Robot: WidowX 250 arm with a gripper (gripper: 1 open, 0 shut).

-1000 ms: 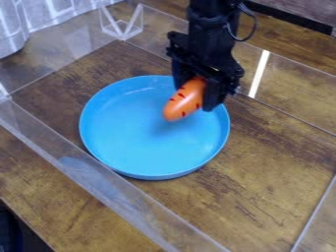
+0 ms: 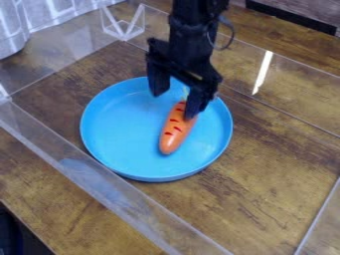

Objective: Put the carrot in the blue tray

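Observation:
The orange carrot (image 2: 173, 131) lies inside the round blue tray (image 2: 117, 137), right of its middle, with its narrower end pointing up the picture. Dark marks run along its skin. Over the carrot's far end is my black gripper (image 2: 177, 97), low above the tray. Its fingers (image 2: 158, 83) are spread apart, one on each side of that end, and the gripper is open. The arm hides part of the tray's far rim.
A clear wall or edge (image 2: 78, 171) runs diagonally past the tray's left and front. Bare brown wooden table (image 2: 265, 149) lies to the right. Something white and crumpled (image 2: 38, 18) shows at the top left.
The carrot was held up in the gripper above the tray. It has come down into the tray, and the fingers have opened. The arm has shifted left since about a second ago.

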